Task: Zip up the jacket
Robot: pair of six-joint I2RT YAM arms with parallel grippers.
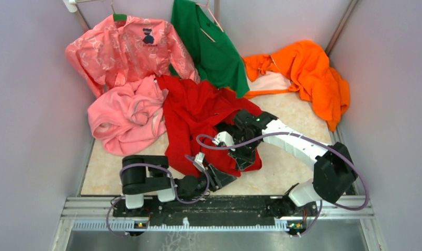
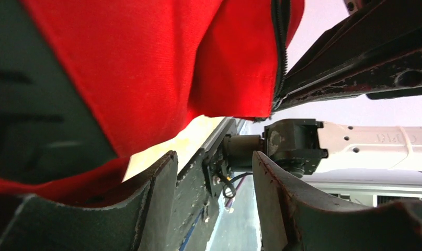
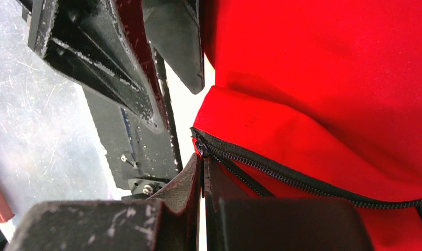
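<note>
The red jacket [image 1: 193,104] lies spread in the middle of the floor. My right gripper is shut on the bottom end of its black zipper [image 3: 282,175], pinching it at the hem. My left gripper is part open at the jacket's near edge, left of the right one, with nothing between its fingers. In the left wrist view the zipper end runs down to the other gripper at upper right. In the right wrist view the left gripper's dark fingers stand just above the pinched zipper end.
A pink fleece [image 1: 122,117] lies at left, an orange jacket [image 1: 318,78] at back right. A patterned pink jacket [image 1: 125,47] and a green top [image 1: 203,47] hang at the back. Bare floor [image 1: 287,162] shows at right and along the front.
</note>
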